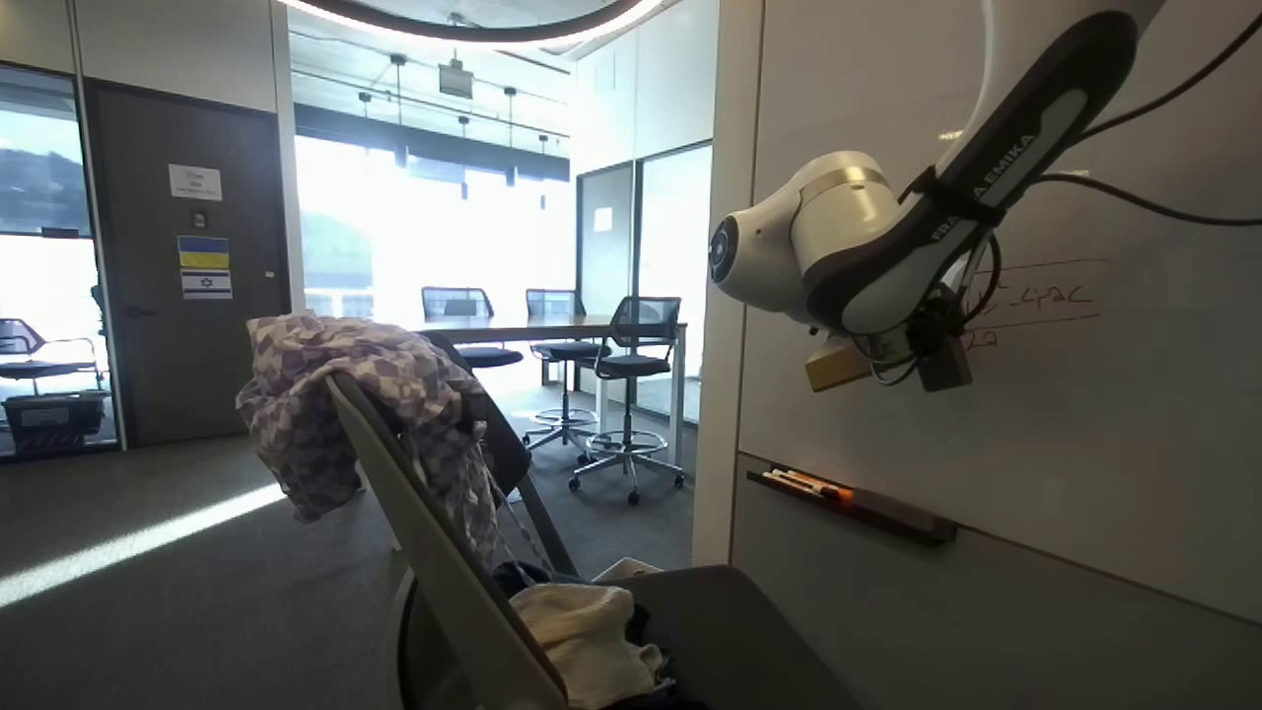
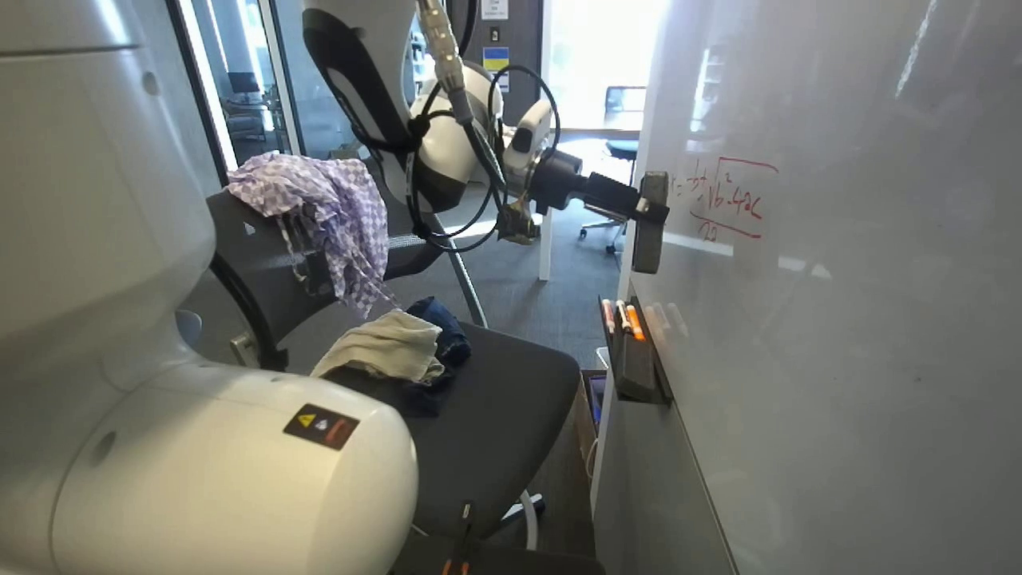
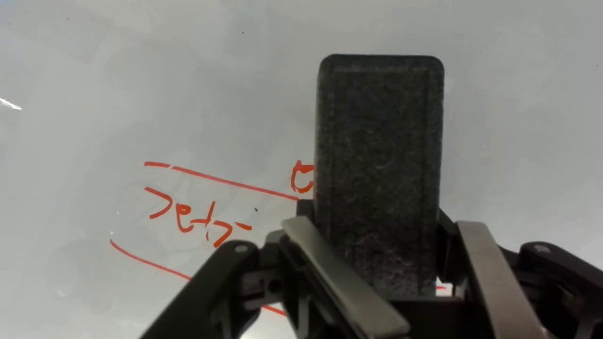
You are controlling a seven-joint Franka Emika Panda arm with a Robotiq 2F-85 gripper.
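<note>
My gripper (image 2: 647, 209) is shut on a dark grey felt eraser (image 3: 379, 169), one finger on each side of it. In exterior view 2 the eraser stands upright, its long side vertical, close in front of the whiteboard (image 2: 843, 335); a small gap seems to separate them. Red handwriting (image 2: 733, 201), a formula with a root sign and a fraction line, is on the board. Seen from the wrist, the eraser covers part of the red writing (image 3: 200, 217). In exterior view 1 the eraser (image 1: 946, 365) shows below the arm, left of the writing.
A ledge (image 2: 647, 369) on the board's lower part holds several markers (image 2: 624, 319). A dark chair (image 2: 498, 412) with a checked cloth (image 2: 330, 216) and folded clothes (image 2: 393, 346) stands left of the board. The board's right side is clear.
</note>
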